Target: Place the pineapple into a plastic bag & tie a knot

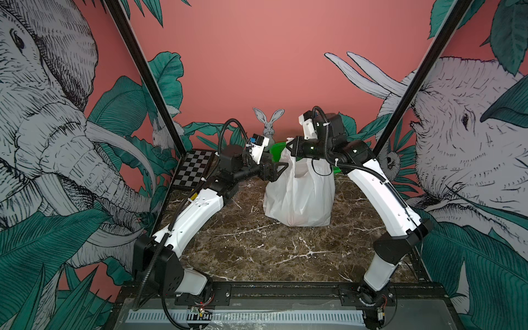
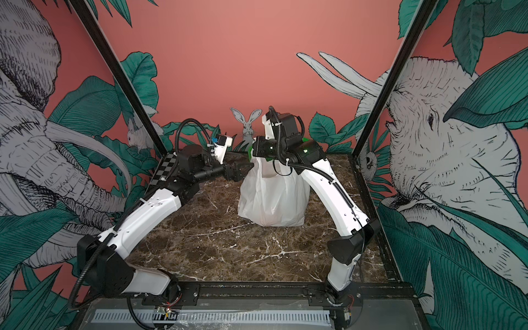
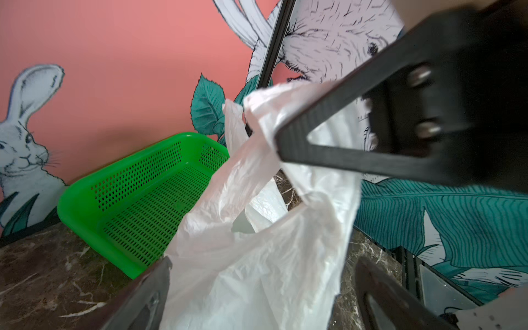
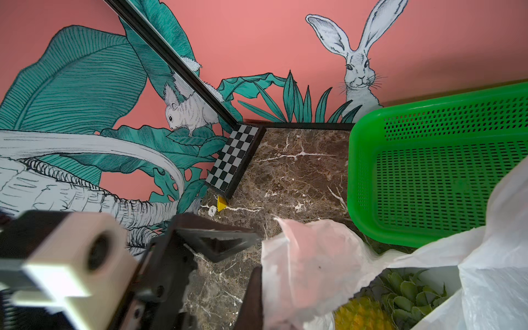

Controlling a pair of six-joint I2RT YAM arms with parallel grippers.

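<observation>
The white plastic bag (image 1: 302, 192) stands upright on the table, its mouth pulled up at one side. Through that opening the right wrist view shows the yellow pineapple (image 4: 363, 315) with its green crown (image 4: 412, 297) inside. My right gripper (image 1: 293, 147) is shut on the bag's upper edge, a raised strip of plastic running up to its fingers (image 3: 352, 156). To the left of the bag, my left gripper (image 1: 278, 170) stands open; in the left wrist view its blurred fingers (image 3: 145, 294) lie either side of the plastic. No knot shows in the bag.
Behind the bag sits an empty green basket (image 4: 365, 181). At the back left lies a checkered board (image 4: 233, 156) with a small yellow piece (image 4: 221, 203) beside it. The front of the marble table (image 1: 264, 253) is clear.
</observation>
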